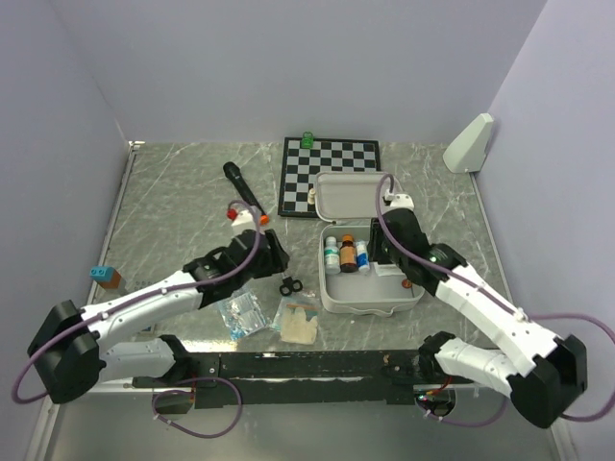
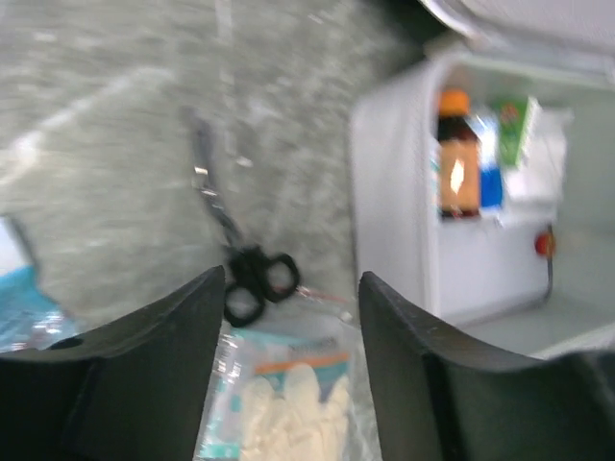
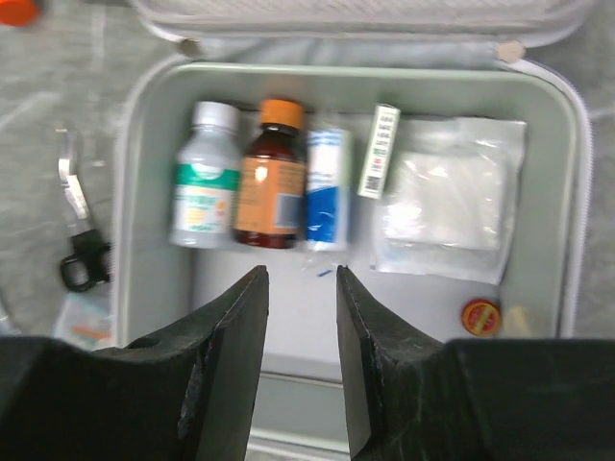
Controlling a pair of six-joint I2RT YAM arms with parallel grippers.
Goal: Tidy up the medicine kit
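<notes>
The open grey kit box (image 1: 336, 298) holds a white bottle (image 3: 206, 178), a brown bottle (image 3: 269, 187), a blue-white tube (image 3: 327, 192), a narrow printed box (image 3: 379, 149), a white packet (image 3: 447, 197) and a small round red item (image 3: 479, 317). My left gripper is open above the table, over scissors (image 2: 250, 274) and a bag of gloves (image 2: 293, 408) left of the box. My right gripper is over the box, open, with nothing between its fingers.
A blue plastic pouch (image 1: 243, 315) lies front left. Behind are a black microphone-like object (image 1: 240, 182), the lid (image 1: 346, 192) and a chessboard (image 1: 303, 163). The left table is mostly clear.
</notes>
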